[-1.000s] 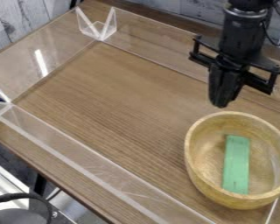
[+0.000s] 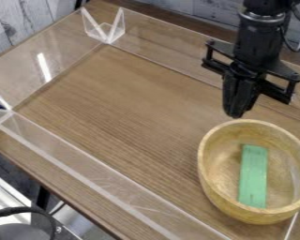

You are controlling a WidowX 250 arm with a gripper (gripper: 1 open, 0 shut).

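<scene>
The dark gripper (image 2: 240, 94) hangs at the upper right, its fingers pointing down, with nothing visible between them; it looks shut. Below it, on the wooden table (image 2: 115, 122), stands a round pale-yellow bowl (image 2: 217, 169) holding a flat green bar (image 2: 253, 176). The gripper is above and behind the bowl, apart from it.
A clear plastic piece (image 2: 104, 26) sits at the back left, near the table's edge. Clear strips run along the table's sides. A dark cable (image 2: 15, 214) lies at the bottom left. The middle and left of the table are empty.
The gripper has shifted very slightly; the bowl and green bar look unmoved.
</scene>
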